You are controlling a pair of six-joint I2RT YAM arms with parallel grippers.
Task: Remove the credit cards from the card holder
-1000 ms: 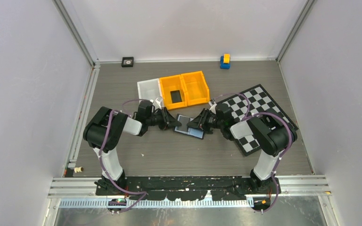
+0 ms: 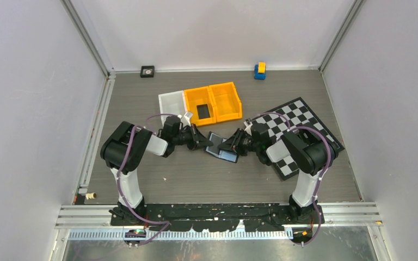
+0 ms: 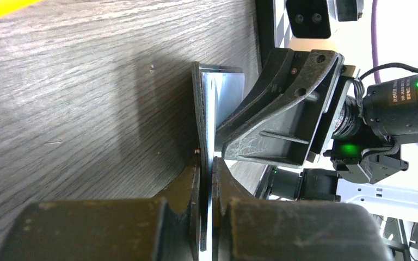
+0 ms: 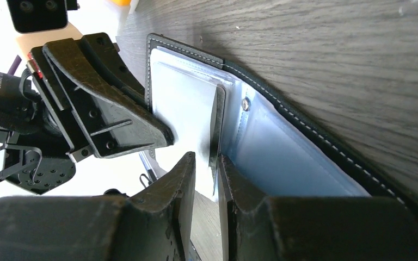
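The open card holder [image 2: 227, 155], dark outside with pale blue sleeves, is between both grippers at the table's middle. In the left wrist view my left gripper is shut on it, gripping it edge-on. In the right wrist view the holder's empty sleeve [image 4: 294, 157] fills the lower right, with a dark card [image 4: 182, 103] in the other sleeve. My right gripper has its fingertips at the inner edge of the card's pocket; whether anything is between them is unclear.
An orange two-compartment bin [image 2: 226, 100] and a white bin [image 2: 171, 100] stand behind the holder. A checkered board [image 2: 299, 114] lies at the right. The table in front of the holder is clear.
Both grippers and the card holder have shifted slightly to the right over the last second, with the holder appearing a little more tilted.
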